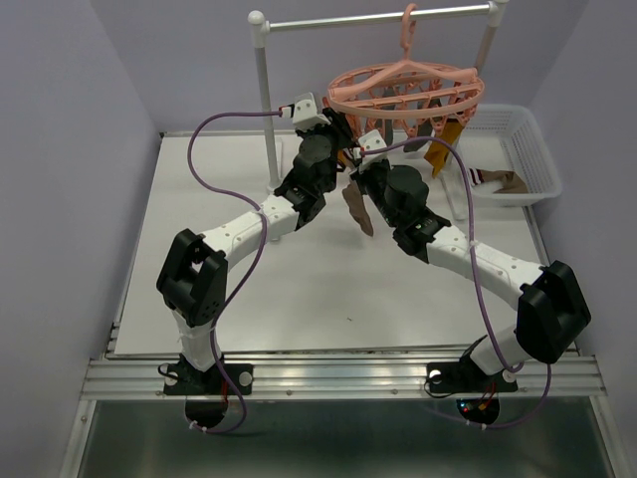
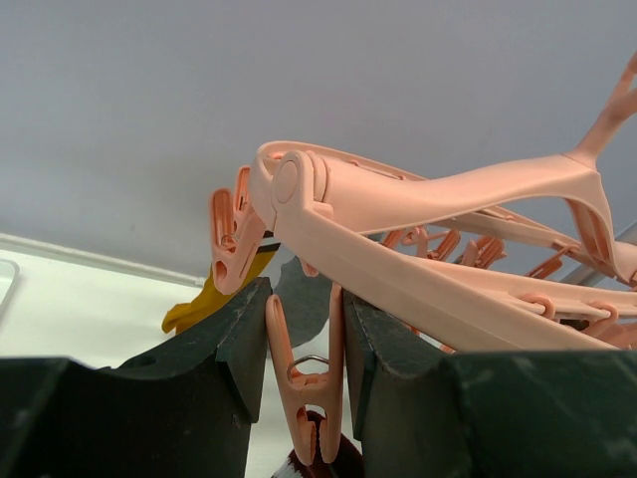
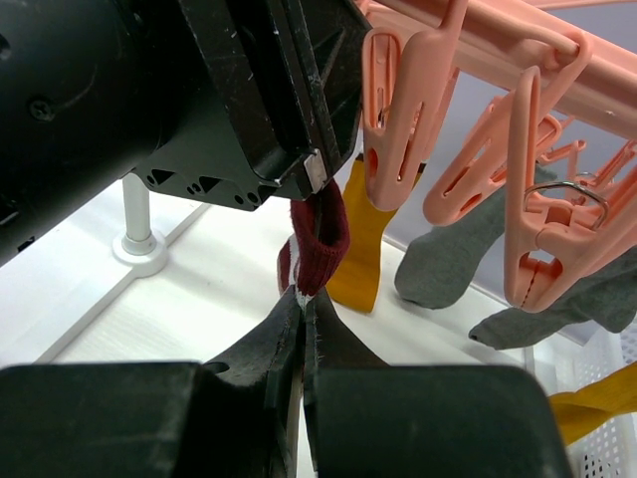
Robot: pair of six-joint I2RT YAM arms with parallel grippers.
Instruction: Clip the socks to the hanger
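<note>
The round pink hanger (image 1: pixel 406 92) hangs from the white rail, clips around its rim. My left gripper is shut on the upper arms of a pink clip (image 2: pixel 317 406), one finger on each side. Just under that clip, the dark red cuff of a sock (image 3: pixel 321 244) reaches up to its fingers; whether the cuff sits between them I cannot tell. Lower on this cuff, my right gripper is shut, pinching the fabric. In the top view the sock's brown part (image 1: pixel 358 207) dangles between the two arms.
Yellow socks (image 3: pixel 363 244) and grey socks (image 3: pixel 453 254) hang from other clips close by. A white basket (image 1: pixel 537 164) at the back right holds a brown striped sock (image 1: pixel 498 181). The white stand's post (image 1: pixel 267 110) rises near the left arm. The table's front is clear.
</note>
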